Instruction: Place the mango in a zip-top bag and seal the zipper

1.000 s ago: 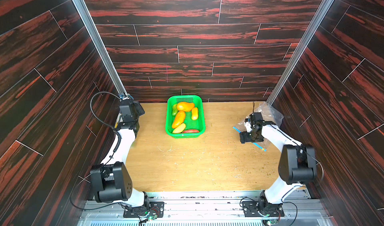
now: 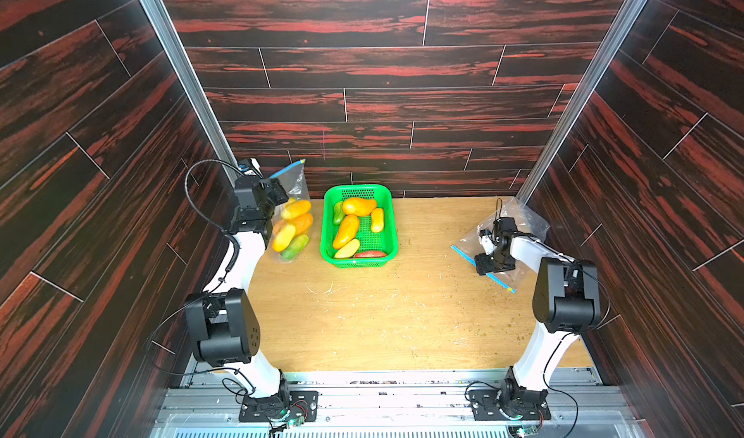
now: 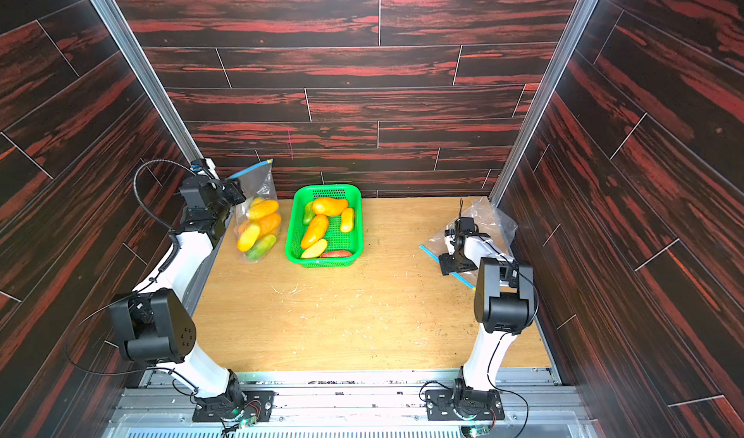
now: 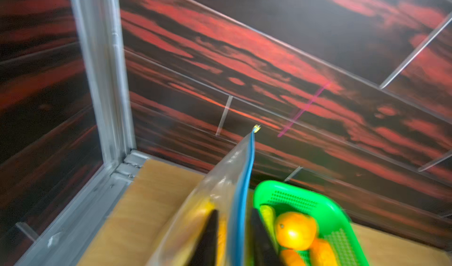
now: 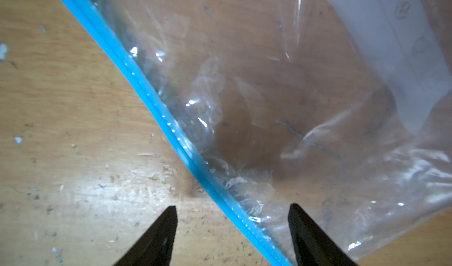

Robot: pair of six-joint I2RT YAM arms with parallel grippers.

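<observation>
A clear zip top bag holding several mangoes [image 2: 297, 209] rises at the back left, its blue zipper [image 4: 248, 171] uppermost. Around that zipper stand the two fingers of my left gripper, a gap showing on either side of it; whether any of the bag is pinched lower down is hidden. On the right lies an empty clear bag [image 5: 282, 124], flat on the table, with its blue zipper strip [image 5: 162, 113] running diagonally. Over the lower end of this strip my right gripper is open, one finger to each side and nothing gripped.
A green basket [image 2: 393, 236] with several mangoes, yellow, green and one reddish, stands just right of the filled bag. Bare wooden table [image 2: 387, 314] spreads across the front and middle. Metal posts and dark walls close in the back left corner.
The left gripper has moved slightly right and upward, and the filled bag, mostly hidden behind the arm before, now shows beside the basket. My right gripper has shifted slightly right over the empty bag.
</observation>
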